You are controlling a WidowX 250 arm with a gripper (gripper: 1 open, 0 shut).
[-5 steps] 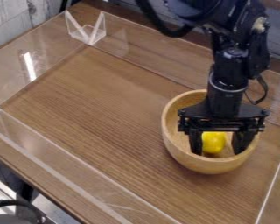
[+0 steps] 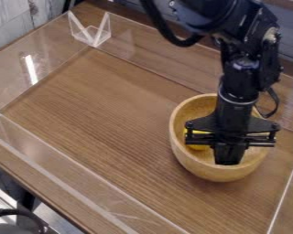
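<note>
A wooden-coloured round bowl (image 2: 214, 168) sits on the right side of the table. My black gripper (image 2: 229, 137) is lowered into it, over a yellow object (image 2: 200, 128) that shows only in part at the bowl's left, behind the gripper. The gripper's body hides most of the bowl's inside and whatever is between the fingertips, so its state is unclear.
The wooden table (image 2: 81, 137) is mostly clear to the left. A clear plastic holder (image 2: 88, 29) stands at the back left. A dark rail runs along the back right edge.
The gripper has shifted slightly within the bowl, and its front now covers more of the yellow object, which was more visible at the centre earlier.
</note>
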